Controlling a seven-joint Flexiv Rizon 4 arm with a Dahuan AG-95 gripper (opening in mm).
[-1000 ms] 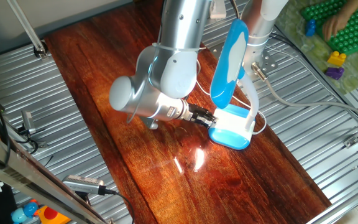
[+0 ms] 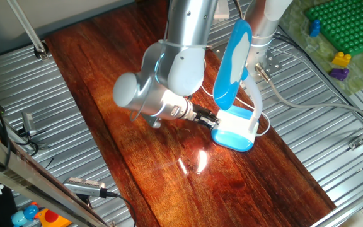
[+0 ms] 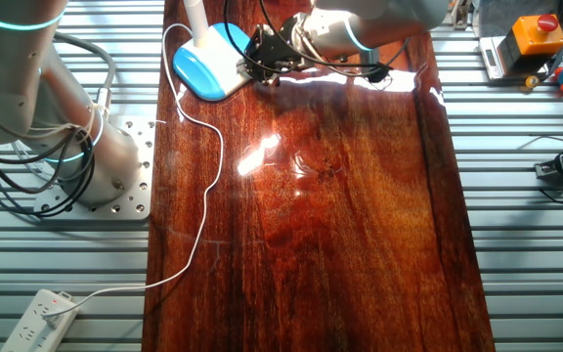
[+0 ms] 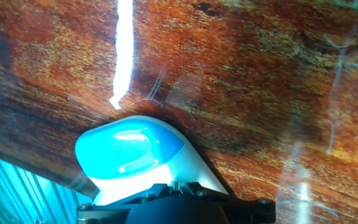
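A blue and white desk lamp stands on the wooden table; its base point(image 2: 234, 131) lies flat and its blue-backed head point(image 2: 232, 65) rises above. In exterior view 2 the lamp base point(image 3: 209, 70) is near the table's edge, with its upper part out of frame. At the side of this base is my gripper point(image 2: 215, 119), its fingertips at or very near the white part; whether they touch is unclear. The wrist view has the gripper low in frame, its fingers together with nothing visible between them, and the lamp base point(image 4: 129, 149) just ahead.
A white cable point(image 3: 206, 200) runs from the lamp along the table to a power strip point(image 3: 39, 321). Much of the wooden tabletop point(image 3: 311, 264) is bare. Beyond it lie a green building plate point(image 2: 348, 25) and an orange box with a red button point(image 3: 536, 39).
My arm's upper links have shifted slightly right, while the gripper stays beside the lamp base. The lamp looks unmoved. A person's hand over the green plate has withdrawn.
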